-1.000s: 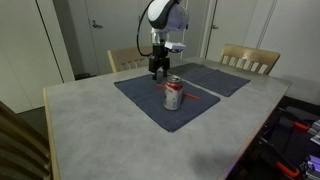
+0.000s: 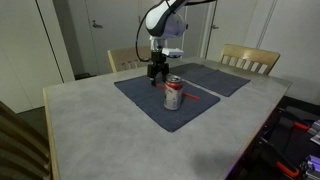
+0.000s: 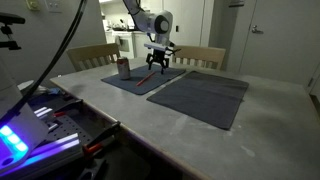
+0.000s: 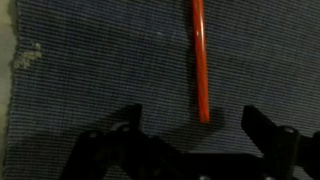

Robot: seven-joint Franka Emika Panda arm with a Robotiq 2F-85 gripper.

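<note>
A thin orange-red stick (image 2: 203, 94) lies on a dark cloth mat (image 2: 190, 118), partly hidden behind a can (image 2: 173, 97) in the first exterior view. The second exterior view shows the stick (image 3: 146, 78) lying clear of the can (image 3: 123, 68). Above the mat, my gripper is open, its two black fingers spread wide. Seen from the wrist, the near end of the stick (image 4: 203, 70) reaches into the space between the fingertips, closer to the right one. Nothing is gripped.
A second dark mat (image 3: 200, 100) lies flat and empty on the white table (image 3: 255, 150). The upright can stands close to the stick. Wooden chairs (image 2: 250, 58) line the table's edge. Bare tabletop is free in front of the mats.
The gripper has come down toward the mat, near the end of the stick. The can and the stick have not visibly moved.
</note>
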